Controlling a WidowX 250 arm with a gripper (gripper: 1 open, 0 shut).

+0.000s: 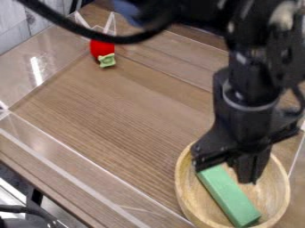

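Note:
A green rectangular block [229,198] lies in a round light wooden bowl [276,191] at the lower right. Just over the bowl's back part is my black gripper [233,163], slightly blurred, its fingers low and close above the block's upper end. I cannot make out anything held between them.
A red object [103,49] with a pale green piece stands at the back left, near a clear rail edge. The middle and left of the wooden table [107,116] are otherwise bare. A dark cable crosses the top.

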